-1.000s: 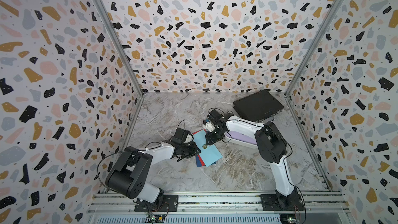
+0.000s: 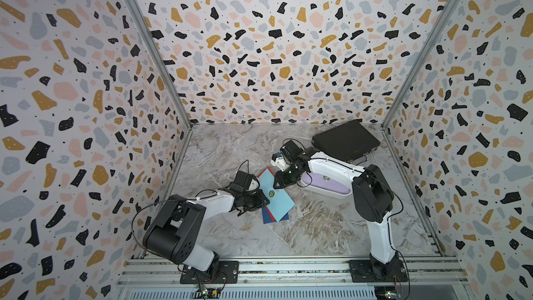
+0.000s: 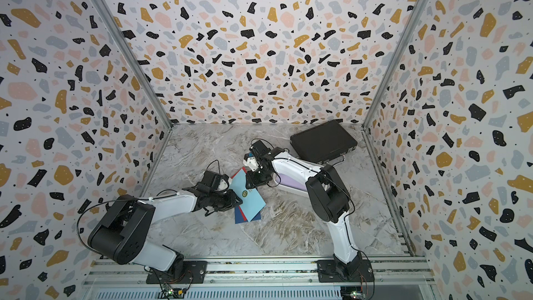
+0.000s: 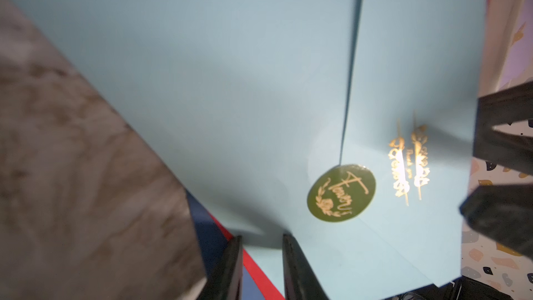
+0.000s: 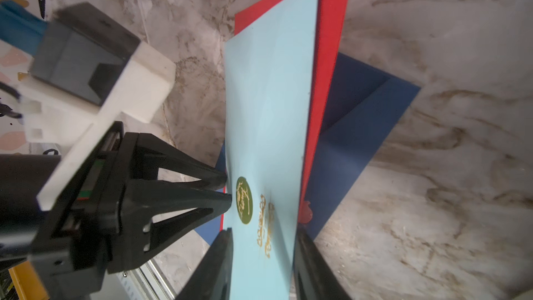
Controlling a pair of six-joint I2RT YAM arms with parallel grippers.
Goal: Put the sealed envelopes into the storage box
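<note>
The light blue envelope [image 5: 266, 94], with a green oval seal [image 4: 341, 192], bows up between my grippers. Beneath it lie a red envelope [image 5: 327, 39] and a navy one [image 5: 361, 127]. My left gripper is shut on the light blue envelope at its left edge. Whether the red sheet is also pinched there, I cannot tell. At the opposite edge my right gripper stands part open, its fingers on either side of that edge. The white storage box [image 2: 333, 191] is behind the right arm, with a purple envelope [image 2: 337, 184] visible inside, partly hidden by the arm.
A black lid or case [image 2: 345, 140] rests at the back right, behind the box. Both arms reach in close to each other over the envelopes. Bare marble tabletop [image 2: 233, 141] extends at the back left and front right.
The light blue envelope has shifted slightly up and left in the top left view. My right gripper has risen a little, its elbow swinging right. The left arm is almost still.
</note>
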